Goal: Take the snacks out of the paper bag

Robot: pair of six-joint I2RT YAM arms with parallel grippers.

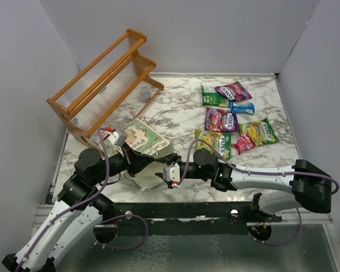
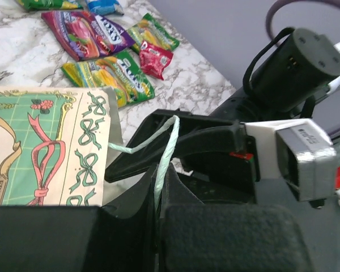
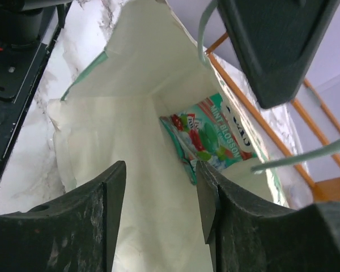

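The paper bag (image 1: 144, 140) lies on its side with its mouth toward my right gripper (image 1: 166, 170). A green packet with red flowers (image 3: 201, 133) rests deep inside the bag in the right wrist view. My right gripper is part open at the mouth, nothing between its fingers. A pale green cord handle (image 2: 167, 153) runs down between the fingers of my left gripper, shut on it beside the bag. Outside lie a purple packet (image 1: 221, 119), a yellow packet (image 1: 220, 142), a small red packet (image 1: 243, 143) and several more.
A wooden rack (image 1: 105, 85) stands behind the bag at the back left. The marble table (image 1: 181, 107) is clear between the rack and the packets. Walls enclose the table on the sides and back. Both grippers are close together at the bag's mouth.
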